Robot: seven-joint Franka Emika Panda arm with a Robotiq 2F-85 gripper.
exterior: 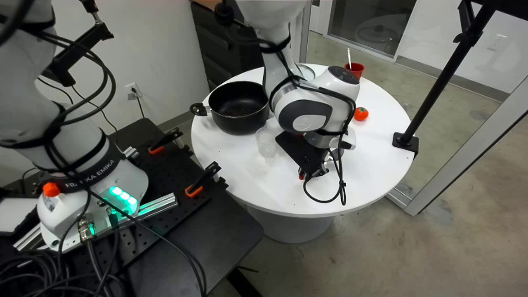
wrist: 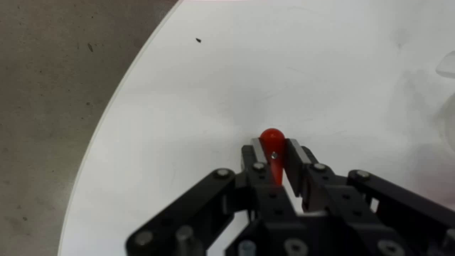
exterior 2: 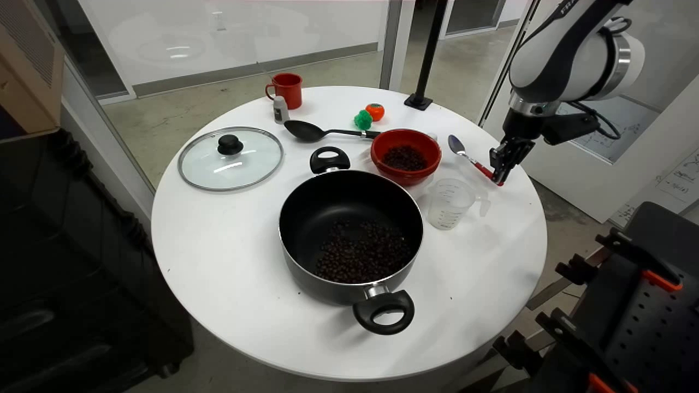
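Observation:
A spoon point(exterior 2: 462, 149) with a metal bowl and red handle is at the right side of the round white table. My gripper point(exterior 2: 501, 173) is at the handle's end. From the wrist, the rounded red handle tip point(wrist: 272, 138) shows between the two fingers, pressed from both sides, so my gripper is shut on it. In exterior view 1 the arm hides most of the spoon; only a bit of red shows by the gripper point(exterior: 312, 173). Whether the spoon is clear of the tabletop is hard to tell.
Near the spoon stand a clear measuring cup point(exterior 2: 450, 204) and a red bowl point(exterior 2: 406, 157) of dark beans. A black pot point(exterior 2: 350, 236), also holding beans, fills the middle. A glass lid point(exterior 2: 230, 159), black ladle point(exterior 2: 321, 131) and red mug point(exterior 2: 286, 90) lie farther off.

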